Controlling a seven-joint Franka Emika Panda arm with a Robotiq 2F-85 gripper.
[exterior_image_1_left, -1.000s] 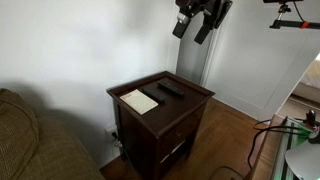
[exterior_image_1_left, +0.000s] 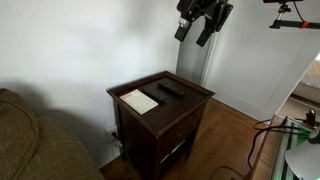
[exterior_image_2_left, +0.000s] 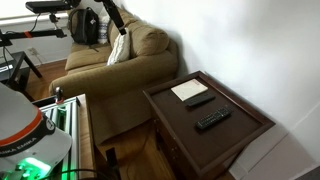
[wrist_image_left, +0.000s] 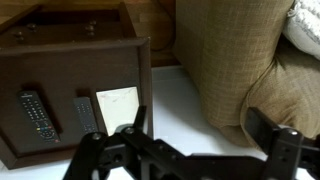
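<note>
My gripper (exterior_image_1_left: 193, 37) hangs high above the dark wooden nightstand (exterior_image_1_left: 160, 112), open and empty, its two fingers well apart. On the nightstand's top lie a white notepad (exterior_image_2_left: 188, 90), a small dark remote (exterior_image_2_left: 200, 102) and a larger black remote (exterior_image_2_left: 214, 119), side by side. Seen from above in the wrist view, the larger remote (wrist_image_left: 37, 114) is at the left, the small remote (wrist_image_left: 86, 114) is in the middle and the notepad (wrist_image_left: 118, 108) is closest to my fingers. None of them touches the gripper.
A brown couch (exterior_image_2_left: 150, 38) stands beside the nightstand, with a light cushion (exterior_image_2_left: 120, 46) on it. A white wall (exterior_image_1_left: 75, 50) runs behind the nightstand. Cables (exterior_image_1_left: 258, 130) hang near the robot's base at the right. Wooden floor shows in front of the nightstand.
Over the last second my gripper has turned and shifted slightly, still high above the nightstand. The things on the nightstand have not moved.
</note>
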